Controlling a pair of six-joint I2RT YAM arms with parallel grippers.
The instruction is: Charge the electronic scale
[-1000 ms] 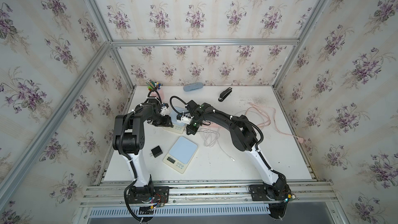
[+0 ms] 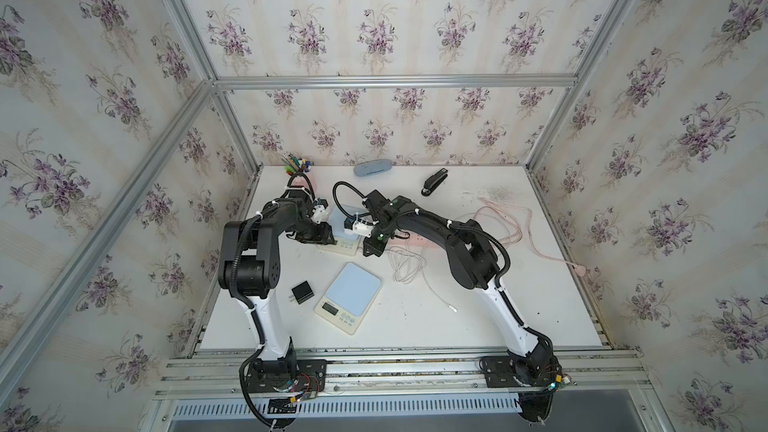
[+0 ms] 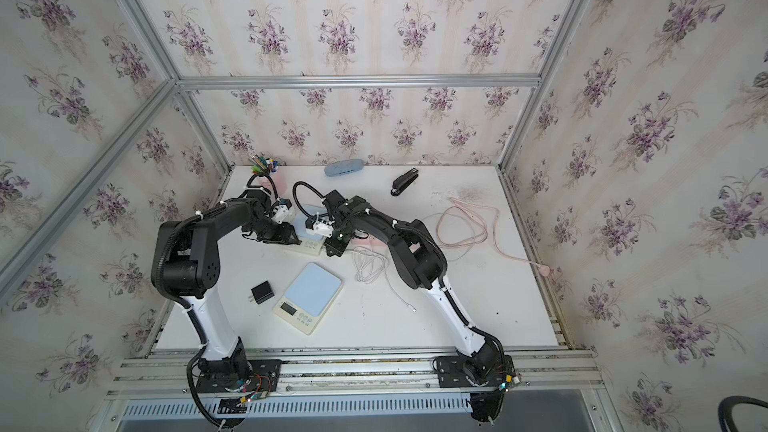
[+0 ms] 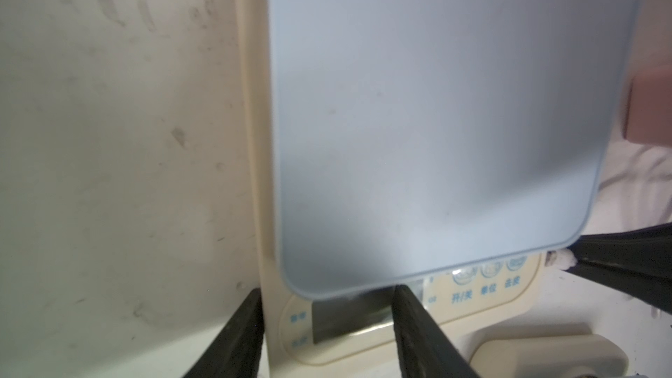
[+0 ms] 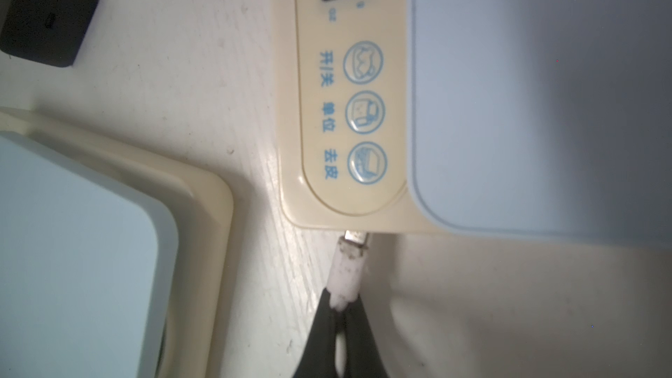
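Observation:
An electronic scale (image 2: 342, 246) with a light blue plate and cream control panel lies flat at left centre, partly under my arms. My left gripper is over its display end, fingers apart, one by the left edge and one over the display. From the right, my right gripper is shut on the white plug (image 5: 348, 269) of a cable. The plug's metal tip meets the scale's side edge in the right wrist view, with some metal showing; how deep it sits I cannot tell. Loops of white cable (image 2: 408, 265) lie to the right.
A second, similar scale (image 2: 352, 297) lies in front. Left of it is a black charger block (image 2: 302, 292). A blue-grey case (image 2: 373, 167), a black stapler (image 2: 434, 181) and a pink cable (image 2: 524, 224) are farther off. The front right is clear.
Both grippers have shifted very slightly to the right.

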